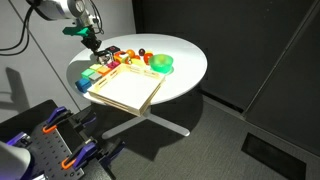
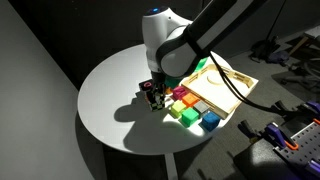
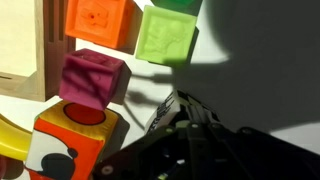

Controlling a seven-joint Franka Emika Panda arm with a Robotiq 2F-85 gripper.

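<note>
My gripper points down at the table, its dark fingers together with nothing clearly between them. A small black-and-white patterned thing shows right at the fingertips in the wrist view; whether they touch it I cannot tell. Left of it are a magenta block and an orange-red block with a yellow side and a cartoon face. Beyond those lie an orange block and a lime-green block. In exterior view 2 the gripper is beside the row of coloured blocks, its fingertips hard to make out.
A shallow wooden tray occupies the table's near side, close to the blocks. Behind it stands a green bowl. Bare white tabletop extends left of the gripper in exterior view 2.
</note>
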